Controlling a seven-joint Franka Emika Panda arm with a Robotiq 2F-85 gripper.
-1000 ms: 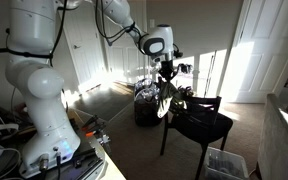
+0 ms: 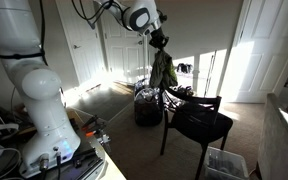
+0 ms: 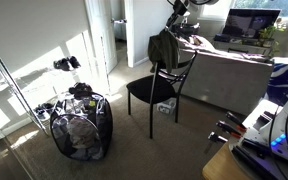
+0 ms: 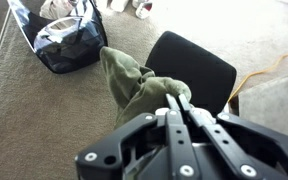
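A dark olive cloth (image 2: 163, 72) hangs from my gripper (image 2: 159, 41), which is shut on it. In the second exterior view the cloth (image 3: 165, 48) droops in front of the chair's backrest. The wrist view has the bunched cloth (image 4: 144, 88) just ahead of my fingers (image 4: 174, 103). The black chair (image 2: 199, 122) stands below and to the right of the cloth. Its seat (image 4: 191, 68) shows beyond the cloth in the wrist view. Whether the cloth touches the chair, I cannot tell.
A black mesh hamper (image 3: 82, 125) with clothes inside stands on the carpet, apart from the chair. A clear bin (image 2: 225, 165) sits on the floor at the front right. Shoes (image 3: 67, 63) lie by the wall. Open carpet separates hamper and chair.
My gripper has risen and shifted slightly left over the last second, lifting the cloth with it. The chair has stayed put.
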